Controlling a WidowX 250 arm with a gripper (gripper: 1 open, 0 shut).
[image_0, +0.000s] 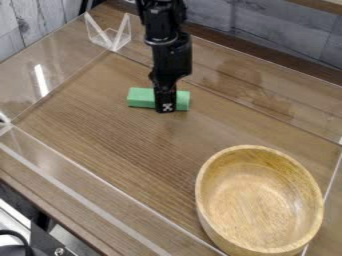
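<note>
A green rectangular block lies on the wooden table, left of centre in the camera view. The black gripper reaches down from the top and sits over the right part of the block, its tips at or just above it. The fingers look close together, and I cannot make out anything held between them.
A large round wooden bowl takes up the lower right. The table is bare to the left and in front of the block. Clear plastic pieces lie along the left edge and at the top left.
</note>
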